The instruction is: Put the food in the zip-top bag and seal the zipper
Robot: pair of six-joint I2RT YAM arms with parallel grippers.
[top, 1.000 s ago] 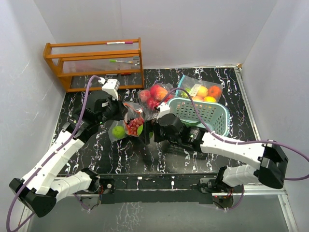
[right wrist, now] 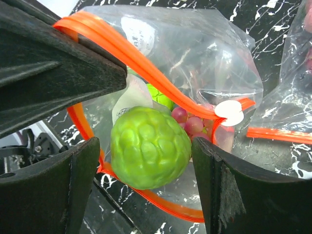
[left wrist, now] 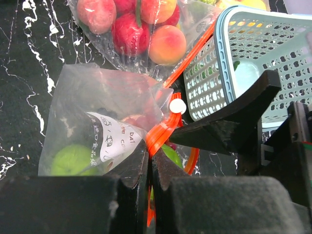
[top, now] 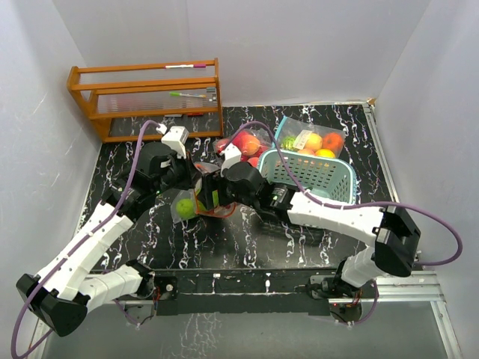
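The orange-zippered bag (left wrist: 80,112) stands open, holding a green fruit (left wrist: 73,163), grapes (right wrist: 194,124) and a label. My left gripper is shut on its orange zipper edge (left wrist: 158,134). My right gripper is part open over the bag mouth with a large lumpy green vegetable (right wrist: 148,141) between its fingers; contact on both sides is unclear. In the left wrist view its dark finger reaches in beside the white slider (left wrist: 177,106).
A bag of peaches and red fruit (left wrist: 165,44) lies behind. A teal basket (left wrist: 222,58) stands to the right, a bag of mixed fruit (top: 333,142) beyond it. A wooden rack (top: 150,88) stands back left.
My right gripper has moved left and back to the bag's mouth with the green vegetable, now covering the grapes in the top view. My left gripper has stayed nearly still.
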